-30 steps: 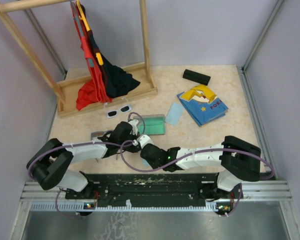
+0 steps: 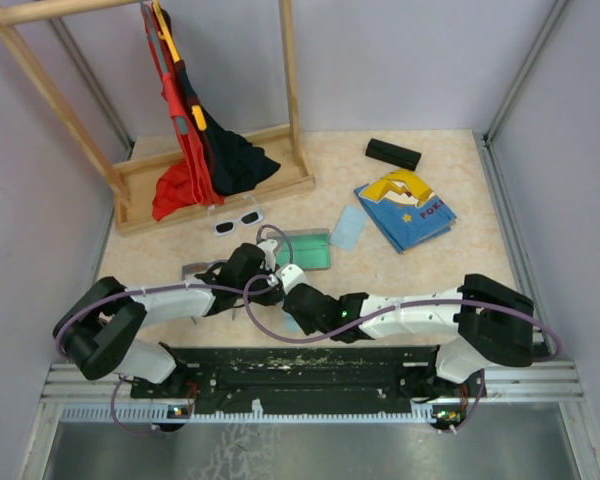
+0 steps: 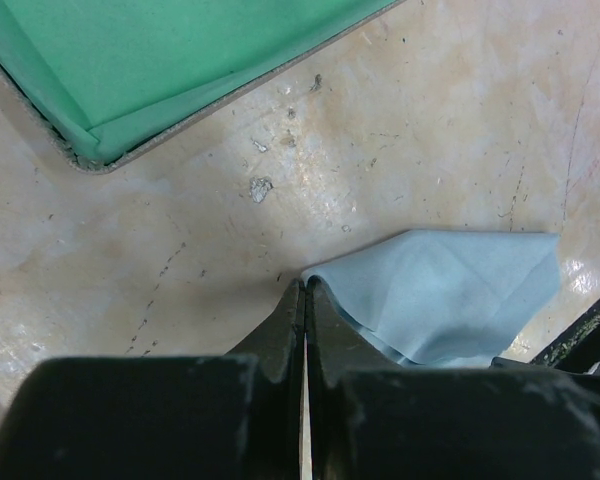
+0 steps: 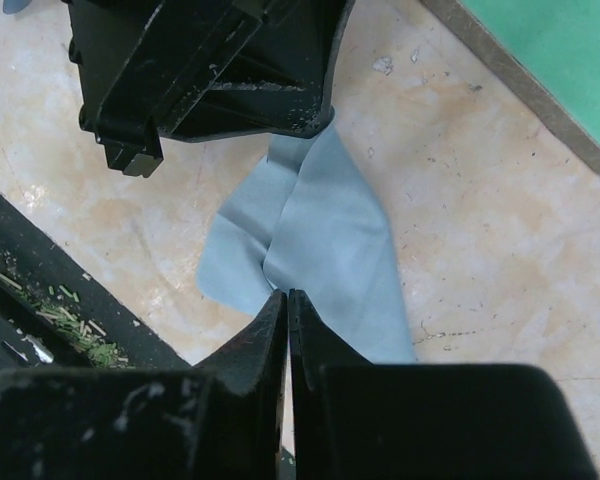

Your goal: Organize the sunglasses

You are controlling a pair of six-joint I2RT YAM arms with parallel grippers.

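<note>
My left gripper is shut on one corner of a light blue cloth [image 3: 450,290], which stretches away to the right in the left wrist view. In the right wrist view the folded cloth [image 4: 330,240] lies on the table, its far corner reaching up to the left gripper. My right gripper hovers over the cloth's near part with its fingertips close together; whether they pinch any cloth is unclear. White-framed sunglasses [image 2: 238,222] with dark lenses rest behind the left arm. Just beyond both grippers stands an open green-lined box [image 2: 305,252].
A second light blue cloth [image 2: 349,228] lies right of the box. Further back are a blue and yellow printed item [image 2: 410,215] and a black case [image 2: 393,153]. A wooden rack [image 2: 130,200] with hanging clothes fills the back left. Free table lies at the right.
The right arm has shifted slightly right and towards the front edge. My left arm has stayed put, and the sunglasses and box have not moved.
</note>
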